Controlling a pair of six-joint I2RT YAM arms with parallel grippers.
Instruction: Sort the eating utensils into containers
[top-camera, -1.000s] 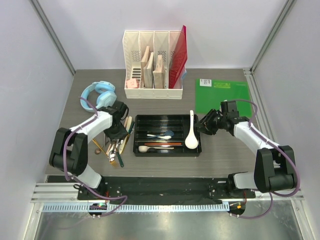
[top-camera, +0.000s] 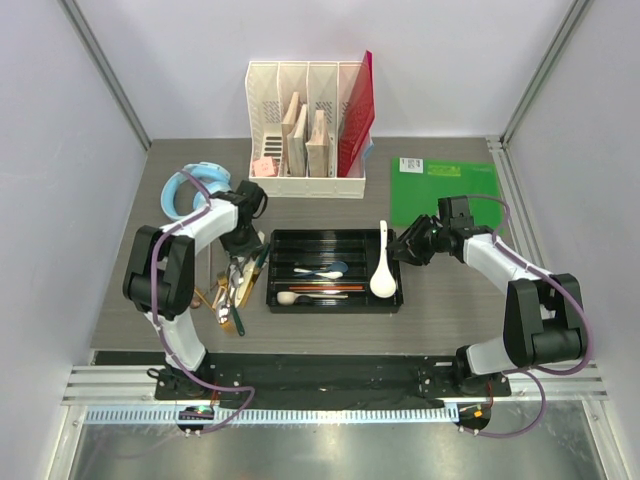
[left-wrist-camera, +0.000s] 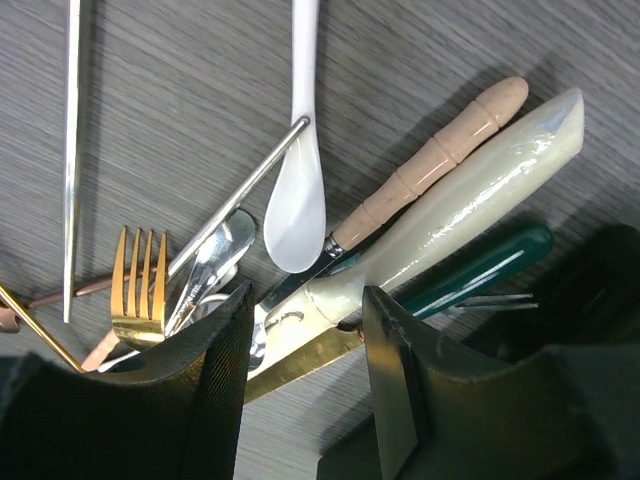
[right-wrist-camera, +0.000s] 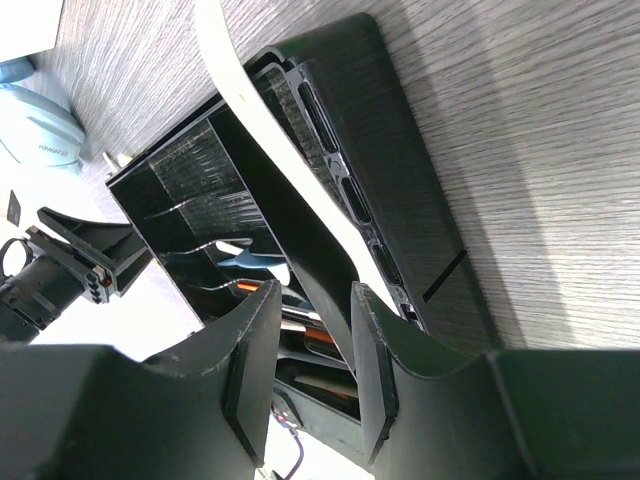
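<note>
In the top view a black divided tray (top-camera: 335, 236) lies mid-table with several utensils sorted in its slots. A large white ladle (top-camera: 382, 277) fills its right slot. Left of the tray is a loose pile. There my left gripper stands open (left-wrist-camera: 307, 295) over a white spoon (left-wrist-camera: 296, 215), a gold fork (left-wrist-camera: 140, 290), a pink-handled knife (left-wrist-camera: 432, 165), a cream handle (left-wrist-camera: 475, 190) and a dark green handle (left-wrist-camera: 485, 270). Its fingers appear to grip nothing. At the tray's right edge my right gripper is open, with the ladle's handle passing below one finger.
A cream file rack (top-camera: 308, 186) holding several books and a red folder stands at the back. Blue headphones (top-camera: 180, 185) lie behind the left arm; a green sheet (top-camera: 440, 185) is at the back right. Table is clear right of the tray.
My left arm has shifted right and toward the back over the pile. My right arm has shifted slightly left. Tray contents look unchanged.
</note>
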